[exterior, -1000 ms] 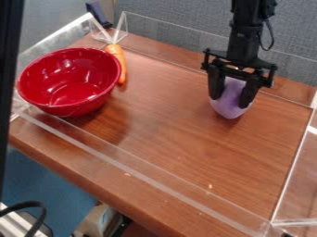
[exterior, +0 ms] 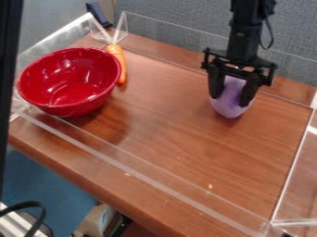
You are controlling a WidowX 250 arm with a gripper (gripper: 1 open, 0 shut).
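My black gripper (exterior: 234, 84) is lowered at the right back of the wooden table (exterior: 173, 162), its fingers around a purple rounded object (exterior: 229, 104), perhaps an eggplant toy, which rests at the tabletop. Whether the fingers grip it firmly is not clear. A red bowl (exterior: 69, 90) sits at the left, with an orange carrot (exterior: 118, 60) just beside its back right.
Clear low walls border the table, and a grey panel (exterior: 161, 17) stands behind it. The middle and front of the tabletop are free.
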